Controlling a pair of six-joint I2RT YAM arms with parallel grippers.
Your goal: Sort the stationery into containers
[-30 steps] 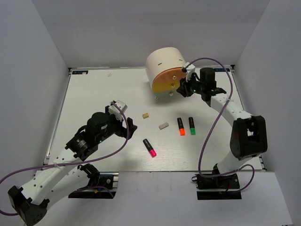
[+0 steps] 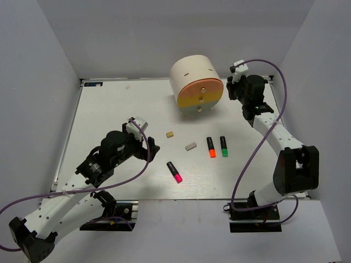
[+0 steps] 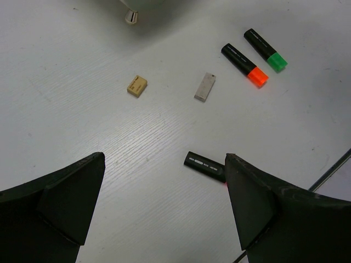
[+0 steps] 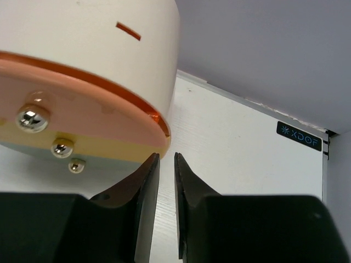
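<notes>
A white rounded cabinet stands at the back, its orange, yellow and grey-green drawers with metal knobs all closed except the orange top one, which is slightly open. On the table lie an orange-capped highlighter, a green-capped one and a pink-capped one. Between them and the cabinet are a grey eraser and a small tan eraser. My left gripper is open and empty above the table, left of the pink highlighter. My right gripper hangs to the right of the cabinet, its fingers slightly apart with nothing between them.
Grey walls enclose the white table at the back and sides. The table's left part and the strip right of the cabinet are clear. A purple cable loops along the right arm.
My right gripper has moved away from the cabinet's drawer front, to the right and back. The left arm, cabinet and stationery stay where they were.
</notes>
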